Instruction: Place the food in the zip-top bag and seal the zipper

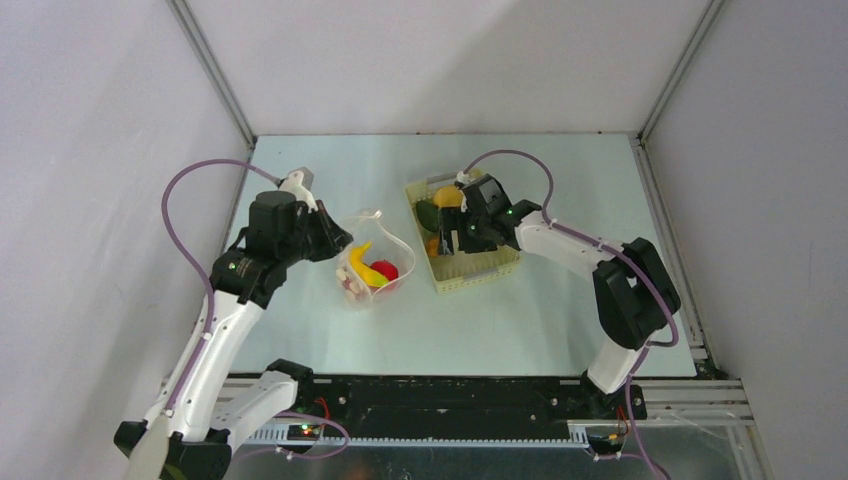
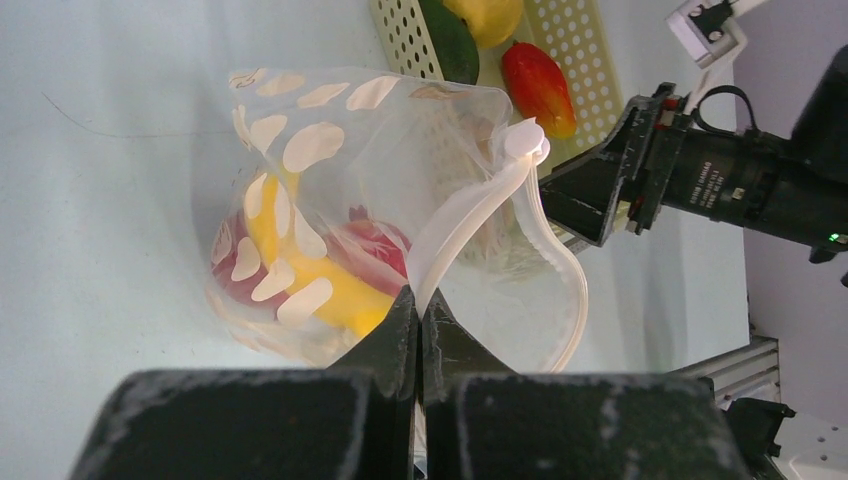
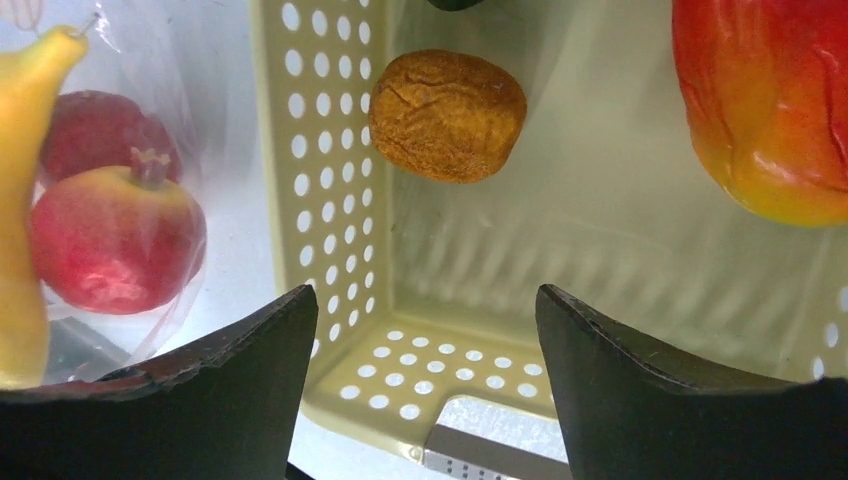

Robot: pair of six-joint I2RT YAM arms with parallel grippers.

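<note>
The clear zip bag [image 2: 470,320] holds a yellow banana-like fruit [image 1: 366,268] and red pomegranates [image 3: 120,240]. My left gripper is shut at the bag's rim, with its thin edge between the fingers. My right gripper hangs open over the cream basket [image 3: 280,150], nothing between its fingers. Below it lie a brown potato-like item [image 3: 445,115] and a red-yellow mango [image 3: 760,100]; a green avocado [image 2: 448,40] and a yellow fruit [image 2: 485,15] are also in the basket.
The bag sits left of the basket on the pale table [image 1: 470,335]. Clear table lies in front and to the right; walls border the sides and back.
</note>
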